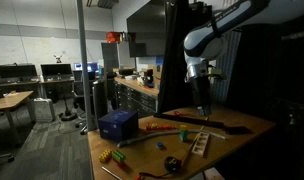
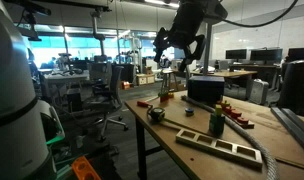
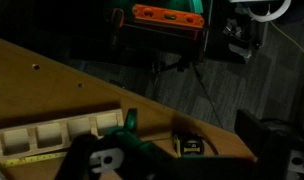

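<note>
My gripper is open over the table's edge, its dark fingers wide apart at the bottom of the wrist view. A black and yellow tape measure (image 3: 192,145) shows between them, below on the table; nothing appears held. In exterior view 1 the gripper (image 1: 203,108) hangs above the tabletop, pointing down. A slotted wooden tray (image 2: 220,150) lies near the table's edge, also seen as the tray (image 3: 54,136) left of the fingers. Close to the table's near corner sits a dark round object (image 2: 155,115).
A dark blue box (image 1: 119,124) stands at one end of the table. A long grey hose (image 2: 248,148) curves across the top, with small coloured pieces scattered around. Past the table edge (image 3: 157,100) the floor and a dark stand show.
</note>
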